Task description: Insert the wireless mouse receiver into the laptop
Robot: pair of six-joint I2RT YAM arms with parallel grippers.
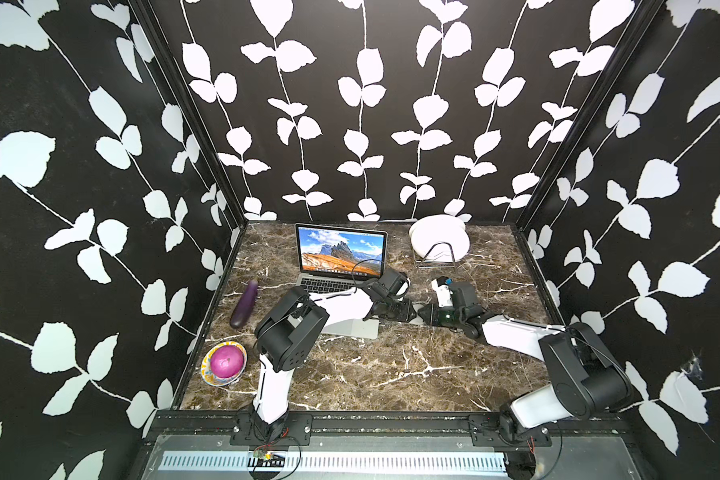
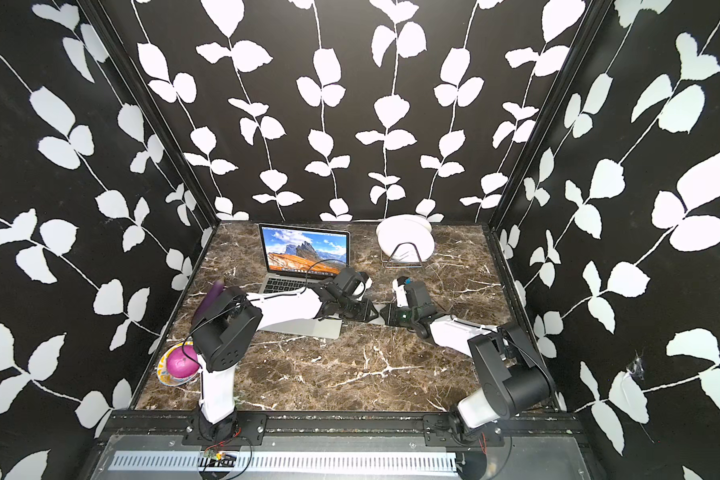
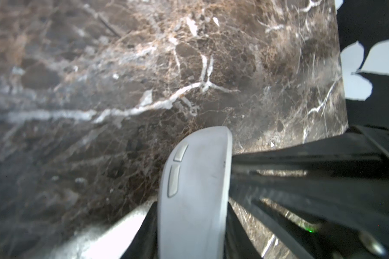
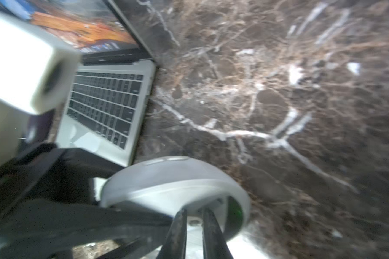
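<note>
A silver laptop (image 1: pixel 340 248) stands open at the back left, its keyboard (image 4: pixel 101 103) seen in the right wrist view. Between the two grippers is a pale grey mouse (image 3: pixel 194 181). My left gripper is around its body. My right gripper is at the mouse's underside, shut on a small pale piece in the hollow there, probably the receiver, though the blur hides its exact shape. Both grippers are held just right of the laptop, near its front corner.
White plates (image 1: pixel 440 240) stand in a wire rack at the back right. An eggplant (image 1: pixel 244 305) and a bowl with a pink ball (image 1: pixel 227 361) lie at the left. The front of the table is clear.
</note>
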